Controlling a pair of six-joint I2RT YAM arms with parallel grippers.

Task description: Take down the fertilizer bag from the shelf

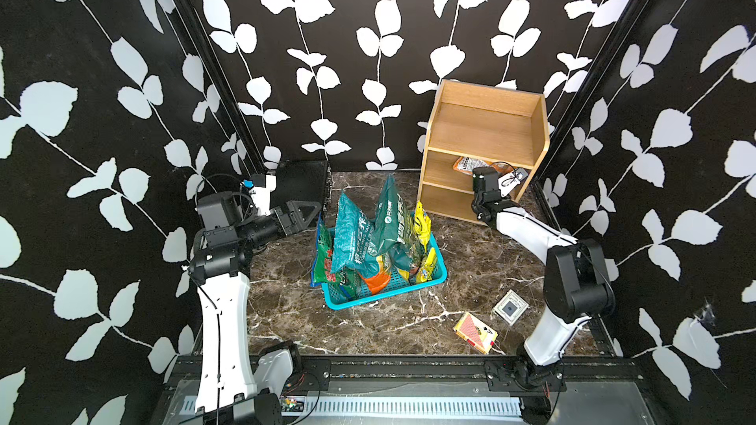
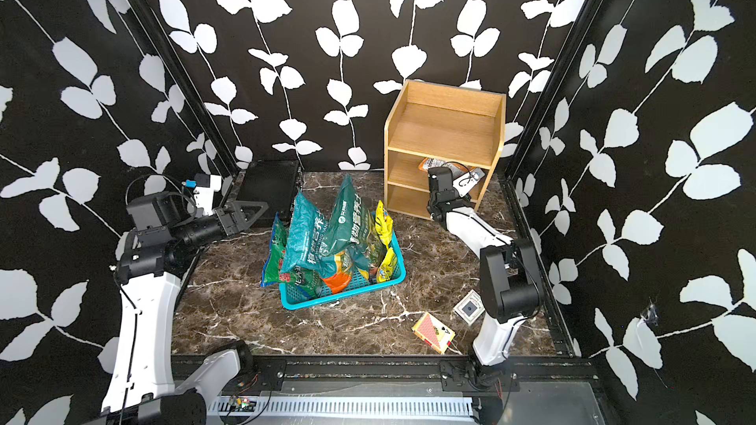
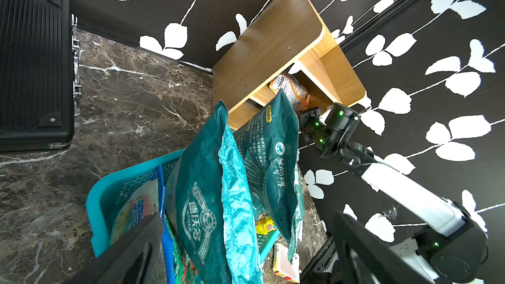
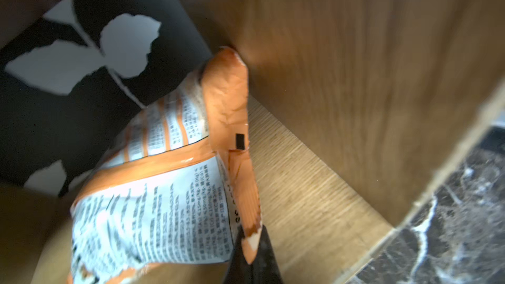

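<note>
The fertilizer bag (image 4: 163, 189), orange and white with printed text, lies on the middle board of the wooden shelf (image 1: 486, 127). In the right wrist view my right gripper is shut on the orange end seam of the bag, at its lower corner. From above, the arm covers much of the bag, though part of its orange-white wrapper shows. My left gripper (image 1: 308, 214) stands open and empty, left of the basket and away from the shelf. Its blurred fingers (image 3: 123, 255) are far apart at the bottom of the left wrist view.
A turquoise basket (image 1: 386, 296) packed with several upright bags stands mid-table. The shelf's side wall (image 4: 357, 73) rises close beside the right gripper. A black case (image 3: 34, 68) lies at the back left. Two small boxes, including a red-yellow one (image 1: 475, 332), sit at the front right.
</note>
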